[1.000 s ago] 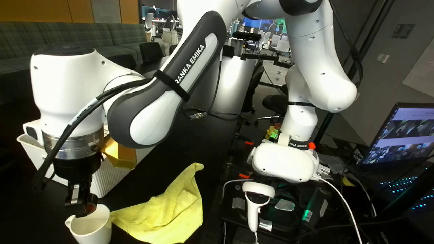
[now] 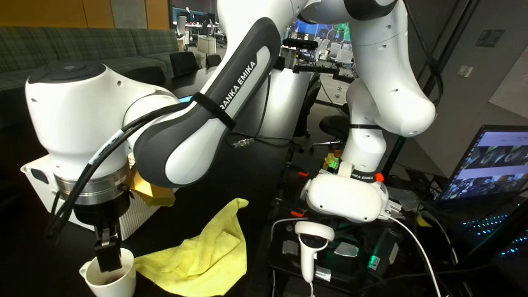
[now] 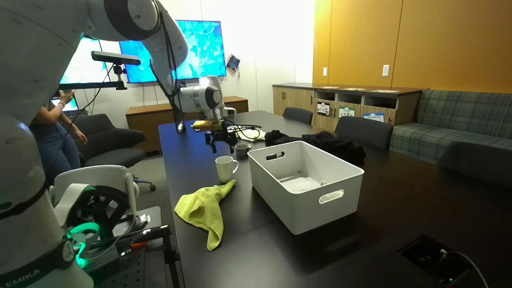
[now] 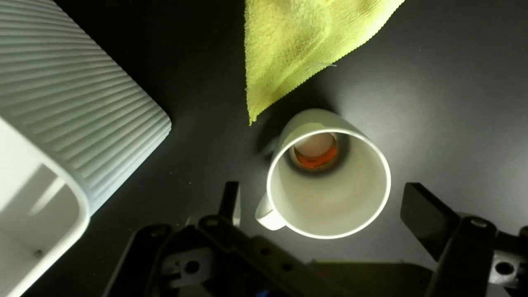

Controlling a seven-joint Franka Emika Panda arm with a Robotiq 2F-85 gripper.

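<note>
A white mug (image 4: 341,208) stands upright on the dark table, its handle toward the box side. Down inside it lies a small round thing (image 4: 315,148), pale with an orange-red edge; what it is I cannot tell. My gripper (image 3: 223,148) is open above the mug (image 3: 224,169), nothing between its fingers. In the wrist view the two fingertips (image 4: 423,213) are wide apart, one on either side of the mug's rim. From exterior view 1 the near finger (image 2: 108,257) covers part of the mug's opening.
A yellow cloth (image 3: 204,211) lies crumpled beside the mug, one corner close to it. On the mug's other side stands a white ribbed box (image 3: 307,206). A dark cup (image 3: 243,150) sits farther back. Bare table (image 3: 269,259) lies in front.
The gripper has come slightly lower and tilted over the mug. A small dark, reddish thing showed at its fingers before; now they are empty and something lies in the mug.
</note>
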